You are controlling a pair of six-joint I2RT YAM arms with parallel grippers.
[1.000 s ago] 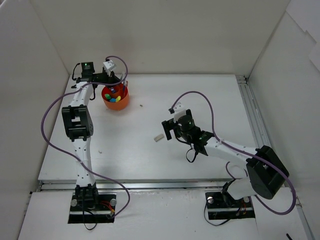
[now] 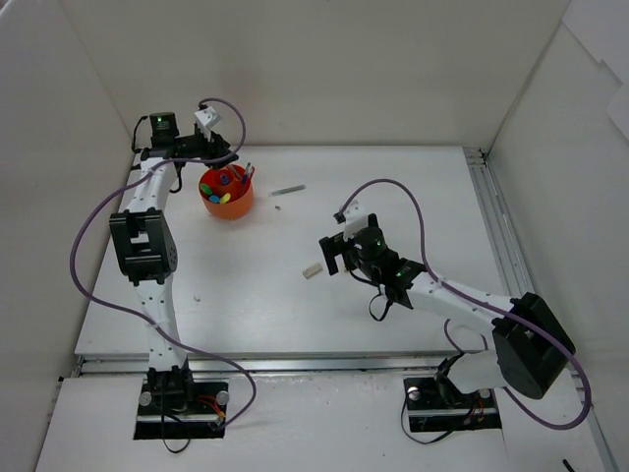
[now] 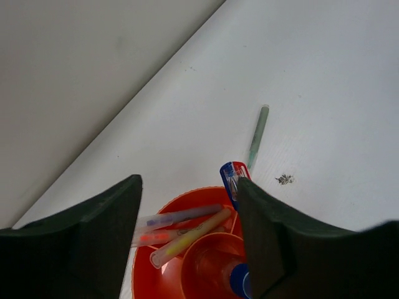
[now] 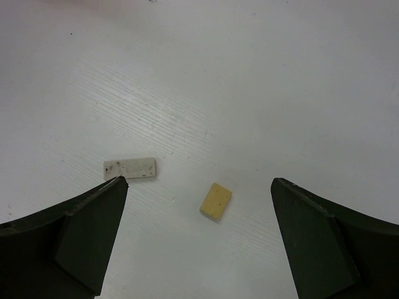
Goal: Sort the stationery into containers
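Observation:
An orange divided container (image 2: pixel 230 206) at the upper left holds markers and other items, among them a yellow marker (image 3: pixel 187 240) and a red-blue one (image 3: pixel 232 177). My left gripper is just over it, fingers apart, nothing clearly held. A pale green stick (image 2: pixel 288 189) lies on the table right of the container. My right gripper is open above mid-right table; below it lie a beige eraser (image 4: pixel 129 168) and a small yellow block (image 4: pixel 216 201).
The white table (image 2: pixel 393 157) is clear at the back right and front left. Pale walls stand close behind the container and at both sides. Small dark specks lie near the container.
My left gripper has moved a little up and left over the container. The pale stick now lies on the table to the container's right. The right arm is nearly still.

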